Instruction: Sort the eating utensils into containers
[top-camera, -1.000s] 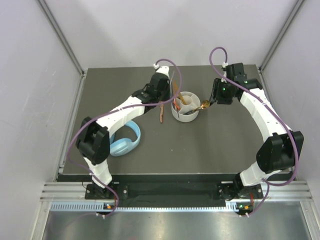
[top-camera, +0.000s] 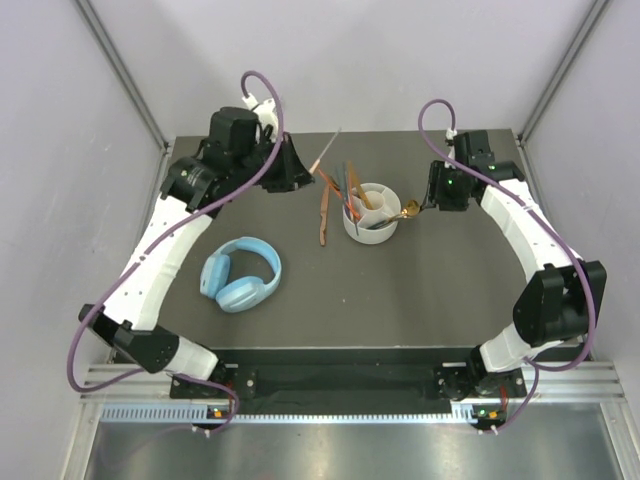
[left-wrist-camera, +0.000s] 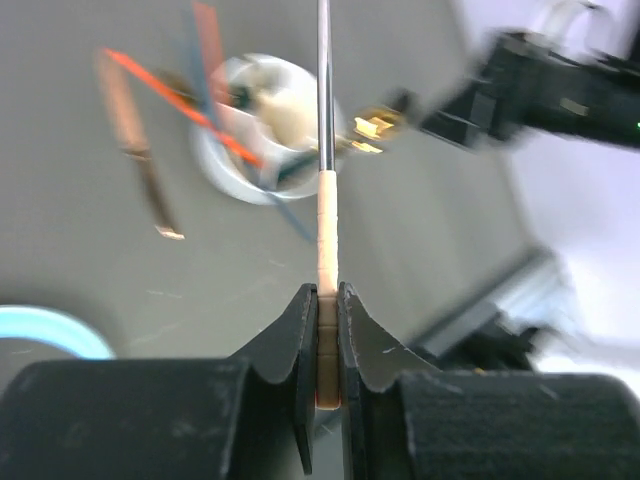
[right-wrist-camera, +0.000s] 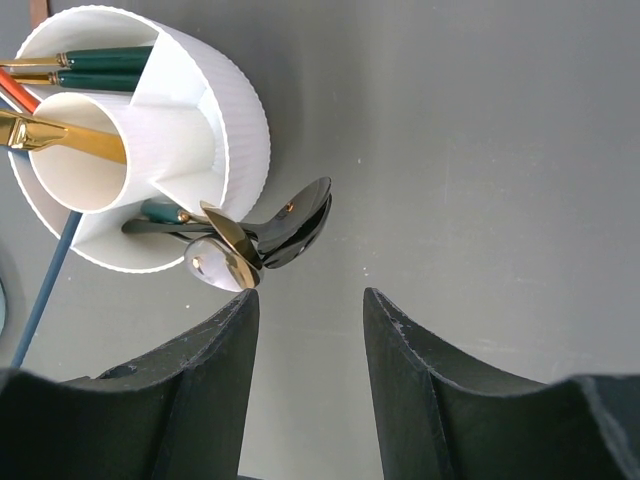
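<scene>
A white divided container (top-camera: 378, 228) holds knives, chopsticks and gold and dark spoons (right-wrist-camera: 300, 225); in the right wrist view their handles sit in separate compartments. My left gripper is shut on a long utensil (left-wrist-camera: 327, 215) with a pale wooden handle and thin metal end, raised left of the container. A brown wooden utensil (top-camera: 323, 225) lies on the table left of the container. My right gripper stands open above the table beside the container, with nothing between its fingers.
Light blue headphones (top-camera: 243, 295) lie at the front left of the grey table (top-camera: 350, 300). The front middle and right of the table are clear. The left wrist view is blurred.
My left arm has moved left and away from the container, bringing the held utensil with it. The right arm has barely moved.
</scene>
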